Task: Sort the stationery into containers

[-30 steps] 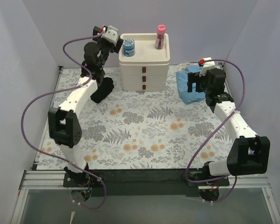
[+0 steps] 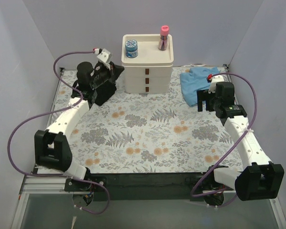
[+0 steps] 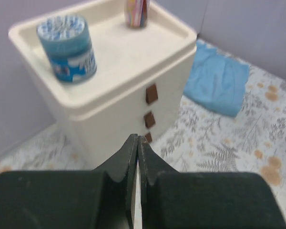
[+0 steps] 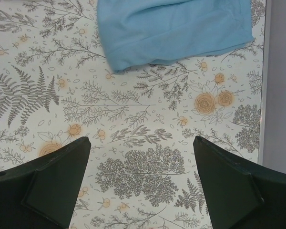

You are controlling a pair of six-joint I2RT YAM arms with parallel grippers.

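Note:
A white three-drawer container (image 2: pixel 147 76) stands at the back centre, with a blue jar (image 2: pixel 131 48) on its top left and a pink-capped bottle (image 2: pixel 163 38) on its top right. My left gripper (image 2: pixel 115 70) is beside its left side, shut with nothing visible between its fingers; in the left wrist view the drawers' small dark handles (image 3: pixel 151 94) lie ahead of it. My right gripper (image 2: pixel 204 95) is open over the patterned surface near the blue cloth (image 4: pixel 171 33), nothing between its fingers.
A black cloth (image 2: pixel 106 94) lies behind the left arm. The middle and front of the floral mat (image 2: pixel 148 133) are clear. Grey walls (image 2: pixel 28 71) bound both sides and the back.
My left gripper has shut and moved down and toward the front, after being higher at the back a second ago. My right gripper has moved slightly toward the front.

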